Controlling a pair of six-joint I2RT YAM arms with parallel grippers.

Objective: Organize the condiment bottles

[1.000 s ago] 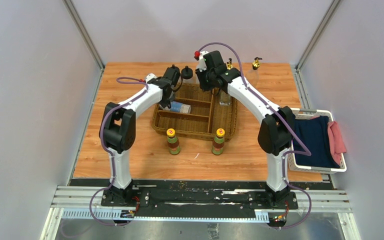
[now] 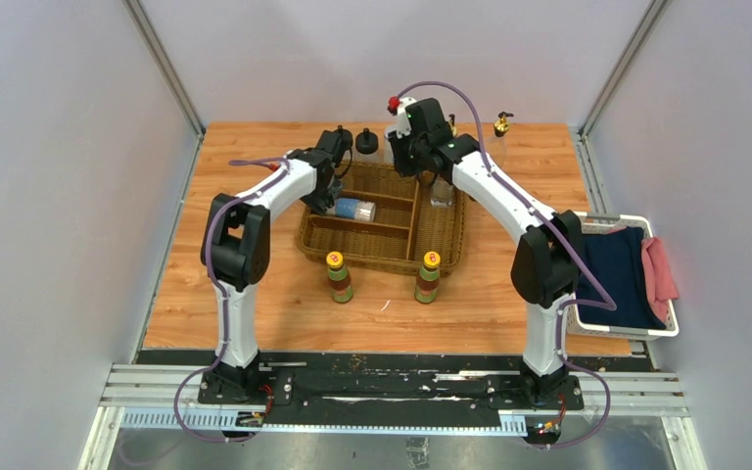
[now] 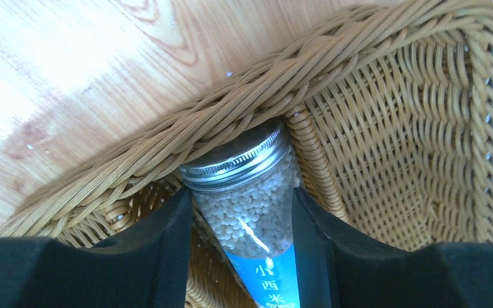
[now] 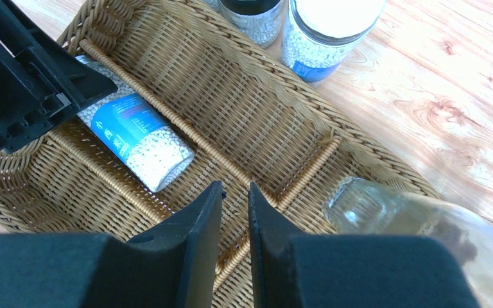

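Note:
A jar of white pearls with a blue label (image 2: 351, 209) (image 3: 257, 218) (image 4: 140, 138) lies on its side in a middle compartment of the wicker basket (image 2: 352, 253), its metal lid under the left rim. My left gripper (image 2: 323, 201) is at the lid end, part open, fingertips on either side of the jar. My right gripper hangs over the basket's right part, fingers nearly together; nothing visible shows between them. A clear container (image 4: 385, 215) (image 2: 441, 196) stands in the right compartment.
Two yellow-capped bottles (image 2: 340, 279) (image 2: 428, 280) stand in front of the basket. Jars (image 4: 321, 51) and pump bottles (image 2: 502, 127) stand behind it. A white bin (image 2: 674, 321) with cloths sits at the right.
My left arm has shifted slightly to the right and forward over the jar. The right arm has moved slightly right. The bottles stand unchanged.

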